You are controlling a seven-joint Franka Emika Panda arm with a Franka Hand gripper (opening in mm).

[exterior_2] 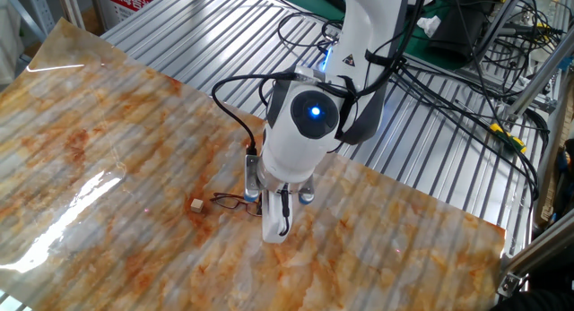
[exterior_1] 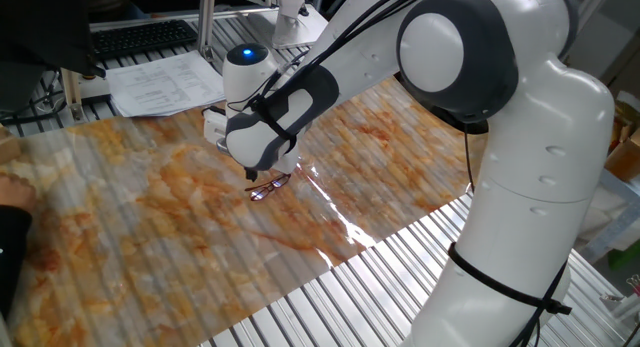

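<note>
A pair of dark-framed glasses (exterior_1: pixel 268 191) lies on the marbled sheet. My gripper (exterior_1: pixel 264 173) points down just above and behind them in exterior view 1, with one dark fingertip (exterior_1: pixel 251 175) close to the frame. In exterior view 2 the glasses (exterior_2: pixel 231 202) show to the left of the white hand, which covers their right end. The hand hides most of the fingers, so the finger gap and any contact with the glasses cannot be made out.
A small pale cube (exterior_2: pixel 196 205) lies left of the glasses. Printed papers (exterior_1: pixel 165 84) and a keyboard (exterior_1: pixel 145 37) occupy the back. A person's hand (exterior_1: pixel 16 193) rests at the left edge. Much of the marbled sheet (exterior_1: pixel 130 257) is clear.
</note>
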